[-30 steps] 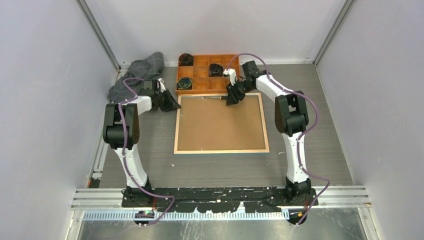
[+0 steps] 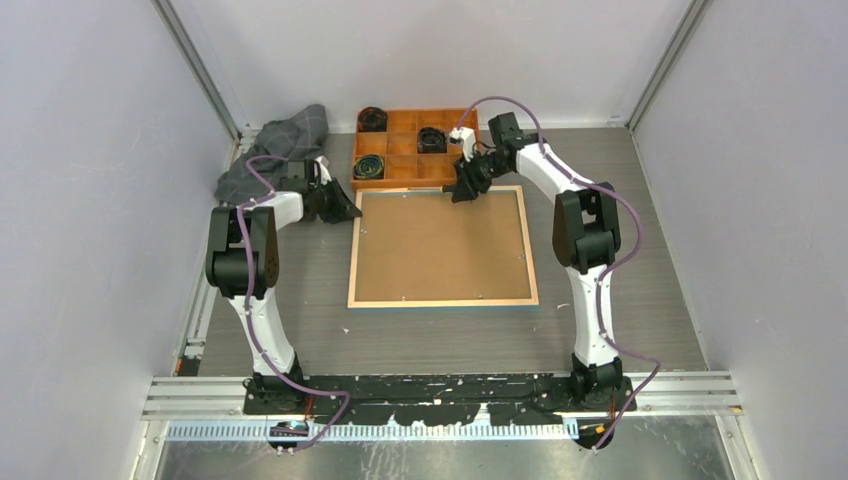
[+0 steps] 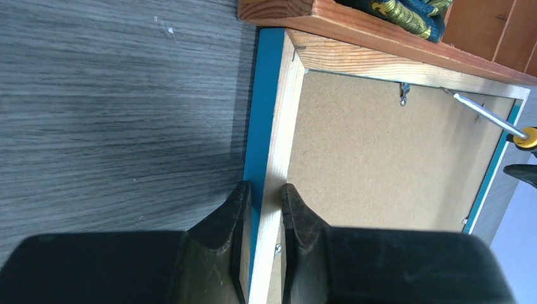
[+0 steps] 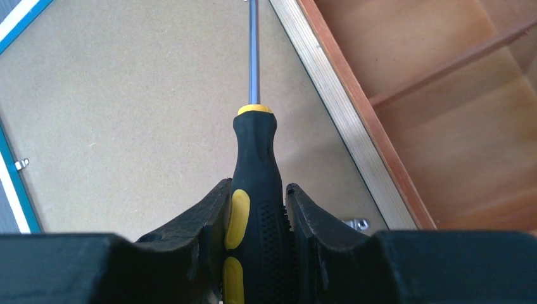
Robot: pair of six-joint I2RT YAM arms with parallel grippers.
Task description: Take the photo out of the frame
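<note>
The picture frame [image 2: 445,302] lies back up on the table, its brown backing board [image 2: 440,250] facing me. At its far left corner my left gripper is shut on the wooden side rail, a finger on each side. My right gripper is shut on the black and yellow handle of a screwdriver [image 4: 256,136]. The screwdriver's shaft points left along the far rail, over the board. In the left wrist view its tip appears close to the far rail; whether it touches, I cannot tell. A metal clip [image 3: 404,94] stands at the far rail's inner edge.
An orange wooden organiser [image 2: 402,145] with coiled straps sits against the frame's far side. A grey cloth [image 2: 285,145] lies behind the left arm. More small clips, such as one left-edge clip [image 4: 22,164], line the frame. The table in front is clear.
My right gripper has moved slightly right and toward the organiser with the screwdriver. The left gripper and the frame stayed put.
</note>
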